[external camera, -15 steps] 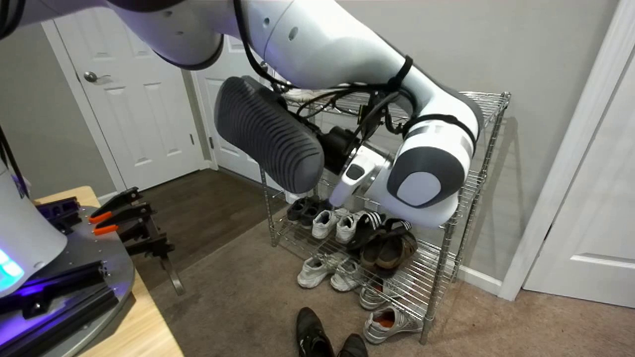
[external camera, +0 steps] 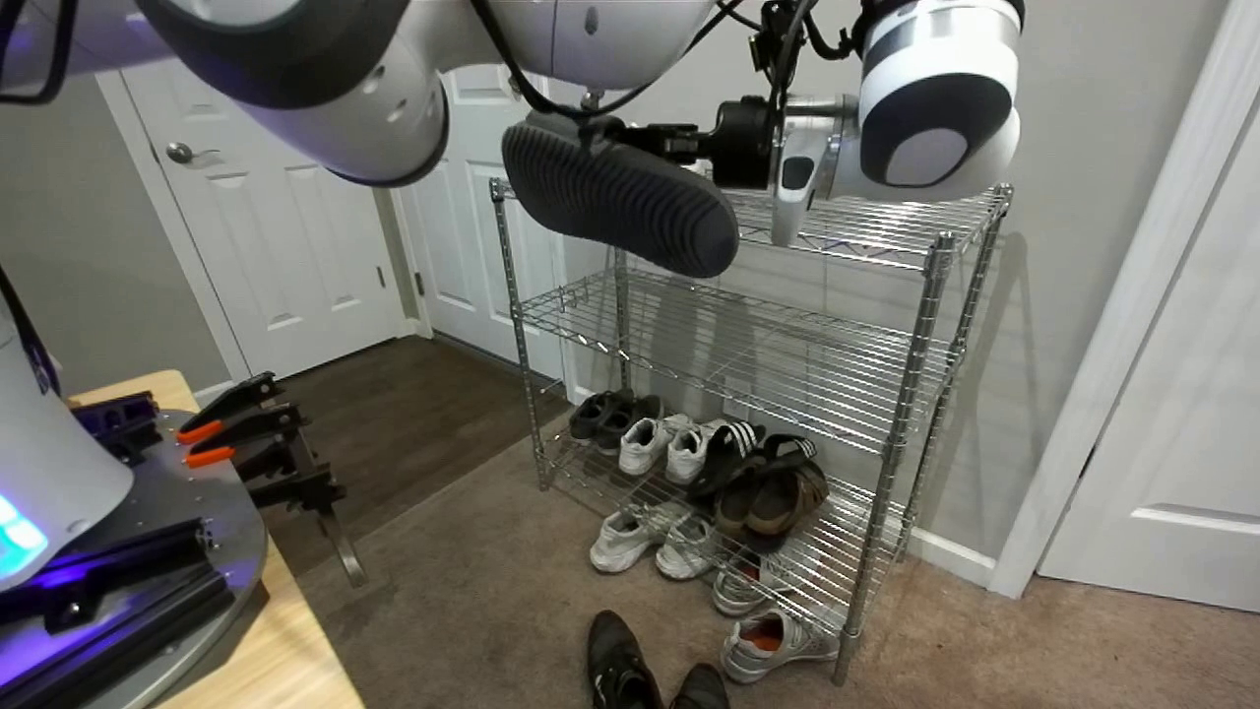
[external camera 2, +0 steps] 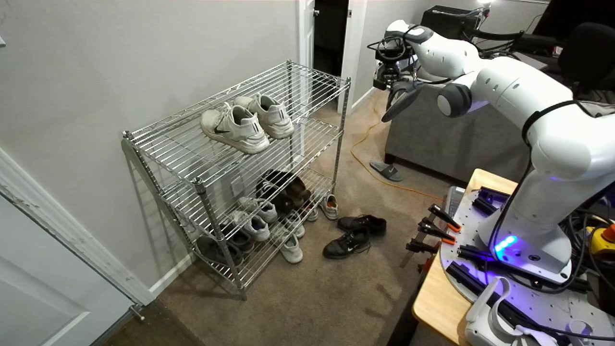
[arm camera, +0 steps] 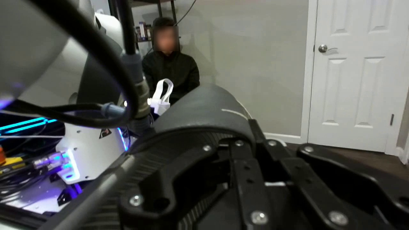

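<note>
A dark grey slide sandal (external camera: pixel 614 195) hangs in the air, its ribbed sole facing the camera in exterior view 1. My gripper (external camera: pixel 644 140) is shut on it from the right side; the sole hides the exact grip there. In exterior view 2 the sandal (external camera 2: pixel 402 103) tilts below the gripper (external camera 2: pixel 398 86), clear of the floor and of the rack. The wrist view has the sandal's grey strap (arm camera: pixel 203 109) right against the black fingers (arm camera: pixel 245 168). A similar grey slide (external camera 2: pixel 387 171) lies on the floor by the couch.
The wire rack (external camera 2: pixel 199 187) carries white sneakers (external camera 2: pixel 236 128) on its top shelf and several shoes at the bottom. Its middle shelf (external camera: pixel 768 331) looks bare. Black shoes (external camera 2: pixel 349 245) lie on the carpet before it. A grey couch (external camera 2: pixel 424 129) stands below the arm. Someone sits behind the base.
My arm has risen, and the sandal has moved up and to the right in exterior view 1. It has turned to a flatter angle, still held.
</note>
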